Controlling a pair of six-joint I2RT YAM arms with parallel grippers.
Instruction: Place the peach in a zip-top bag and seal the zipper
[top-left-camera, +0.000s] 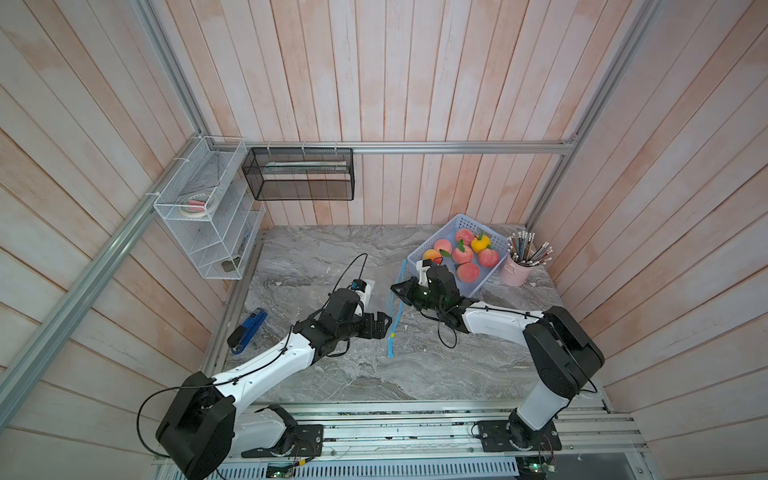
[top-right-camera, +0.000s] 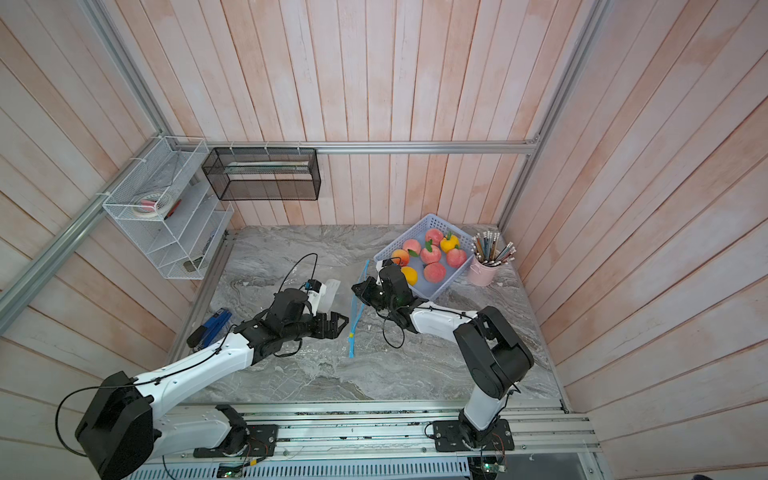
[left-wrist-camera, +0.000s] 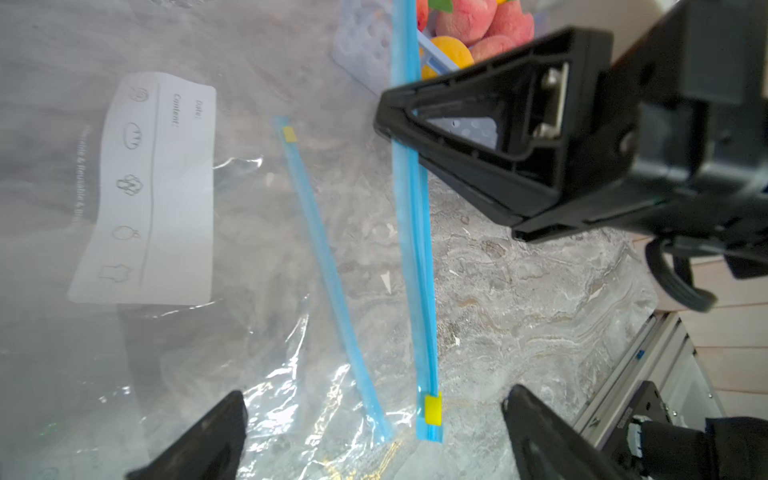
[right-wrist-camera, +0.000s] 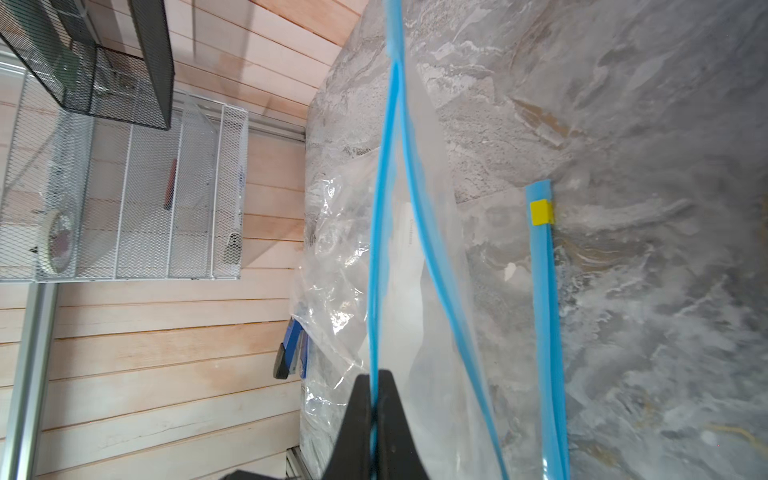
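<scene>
A clear zip bag (left-wrist-camera: 152, 352) with a printed label (left-wrist-camera: 144, 192) lies over the grey table. In the right wrist view my right gripper is shut on the blue zipper strip (right-wrist-camera: 432, 256) and raises the bag's top edge. My left gripper is open, low over the bag's lower zipper end, with nothing visibly held. Several peaches (top-left-camera: 468, 272) sit in a lilac basket (top-left-camera: 424, 252) at the back right, among yellow and orange fruit.
A pink cup of pens (top-left-camera: 516, 272) stands right of the basket. A blue tool (top-left-camera: 249, 329) lies at the left. Wire shelves (top-left-camera: 204, 216) and a black mesh basket (top-left-camera: 297, 176) hang at the back and left.
</scene>
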